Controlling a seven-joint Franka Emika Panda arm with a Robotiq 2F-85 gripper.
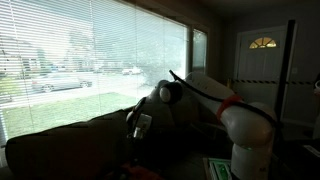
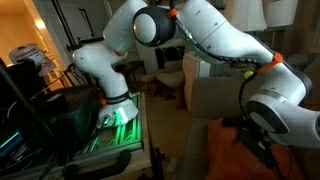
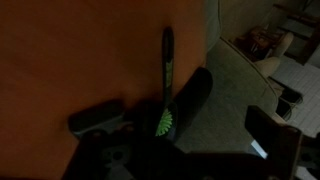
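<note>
In the wrist view, a long dark tool, brush-like with a green patch at its lower end, lies on an orange-red cloth. My gripper stands open over it; one dark finger is at the left and the other at the right, with the tool's green end in the gap. Another dark rounded piece lies close beside the tool; whether it belongs to it I cannot tell. In exterior view 2 the arm reaches down to the red cloth on the couch, where the tool is not distinguishable.
The couch back runs below a bright window with blinds. Near the arm's base stands a dark table with a green-lit surface. The room is dim, with a door at the far right.
</note>
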